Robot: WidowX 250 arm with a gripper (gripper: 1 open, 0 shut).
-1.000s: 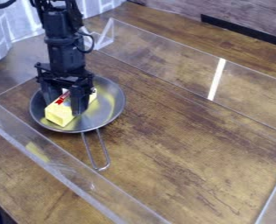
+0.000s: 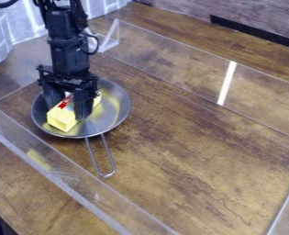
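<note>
A grey pan [image 2: 112, 117] with a wire handle pointing toward the front sits at the left of the wooden table. A pale yellow block with red markings [image 2: 61, 117] lies inside it. My black gripper [image 2: 68, 101] reaches down into the pan over the block, its fingers around the block's upper part; it looks shut on it, though the fingertips are partly hidden.
Clear plastic barriers [image 2: 24, 147] run along the left and back of the work area. A white translucent object stands at the far left. The table [image 2: 195, 156] to the right of the pan is bare.
My gripper and the block have shifted very slightly within the pan; otherwise little has changed.
</note>
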